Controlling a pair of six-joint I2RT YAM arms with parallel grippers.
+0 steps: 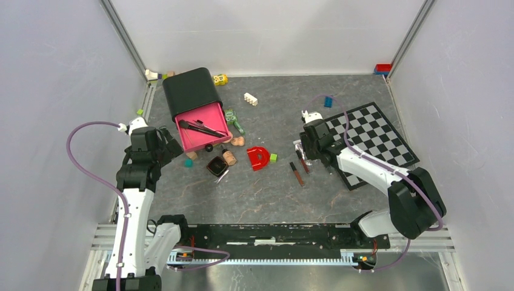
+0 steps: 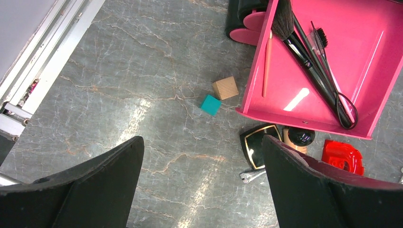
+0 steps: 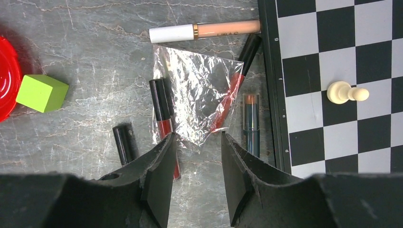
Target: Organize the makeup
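My right gripper is partly open above the makeup by the chessboard, nothing held between its fingers. Beneath it, in the right wrist view, lie a clear plastic packet point(image 3: 192, 90), a red lip gloss point(image 3: 164, 107) across its left edge, and another dark-capped red tube point(image 3: 229, 97) at its right. A white-capped peach tube point(image 3: 204, 30) lies above, a clear-capped stick point(image 3: 251, 124) beside the board. Part of a black-capped tube point(image 3: 124, 144) shows at lower left. The pink drawer point(image 2: 375, 85) holds brushes point(image 2: 313, 71). My left gripper stands open and empty.
A black compact point(image 2: 256, 147) and a foundation bottle point(image 1: 229, 157) lie in front of the drawer. Toys such as the red piece point(image 1: 258, 158) and green cube point(image 1: 273, 157) are scattered mid-table. The chessboard point(image 1: 373, 139) fills the right side. The front middle is bare.
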